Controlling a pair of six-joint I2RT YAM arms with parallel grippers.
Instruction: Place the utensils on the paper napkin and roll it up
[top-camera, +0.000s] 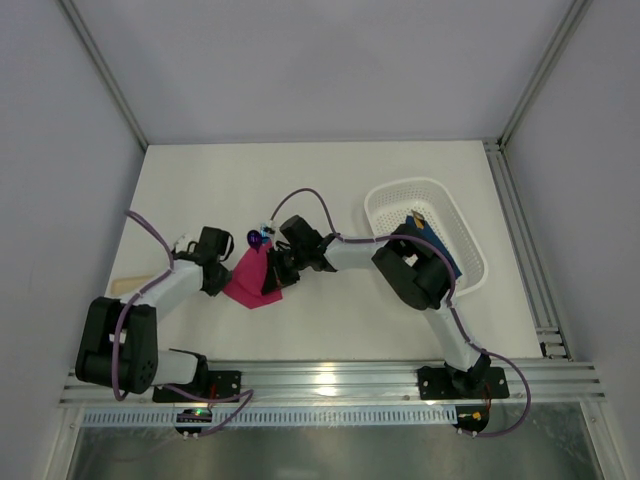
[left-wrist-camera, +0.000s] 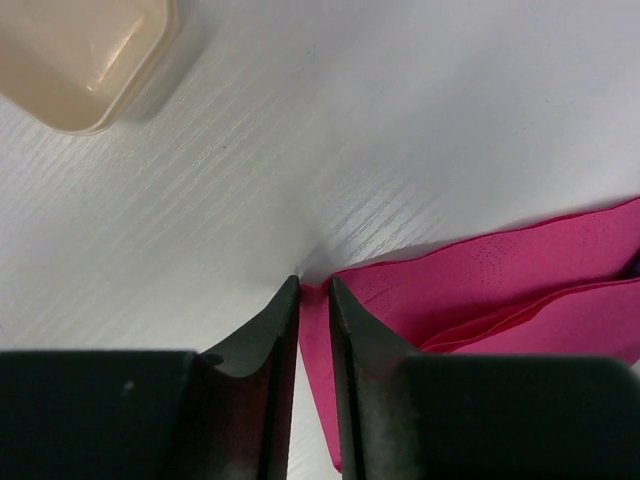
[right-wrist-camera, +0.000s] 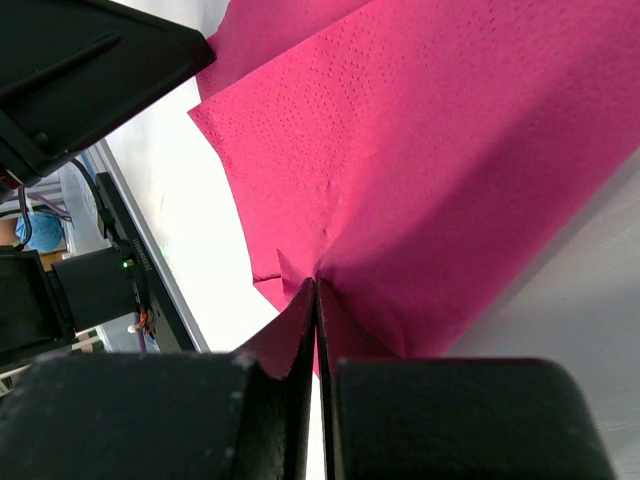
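A pink paper napkin (top-camera: 247, 285) lies folded in loose layers at the left-centre of the table, with a dark purple item (top-camera: 255, 238) at its back end. My left gripper is at the napkin's left corner, fingertips close together on its edge; whether they pinch it is unclear. My right gripper is shut on the napkin, its tips low on the pink paper.
A beige container (left-wrist-camera: 70, 110) stands at the left of the table. A white basket (top-camera: 385, 196) with dark blue items sits on the right. The back middle of the table is clear.
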